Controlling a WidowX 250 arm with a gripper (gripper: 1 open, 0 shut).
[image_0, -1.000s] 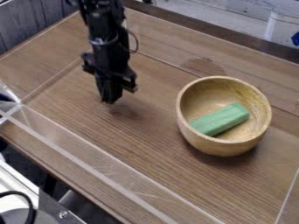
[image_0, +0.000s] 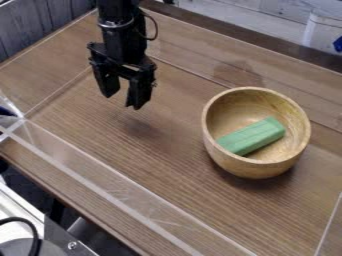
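My black gripper (image_0: 122, 78) hangs over the wooden table (image_0: 134, 160) in the upper left, its fingers apart, with nothing visible between them. To its right a round light wooden bowl (image_0: 214, 118) holds a green block (image_0: 251, 136), lying diagonally inside.
The table's middle and front are largely clear. Dark items lie beyond the left edge and at the lower left corner (image_0: 20, 240). A white surface is at the top right.
My gripper has moved up since about a second ago, when it was lower over the table. The bowl and green block have not moved.
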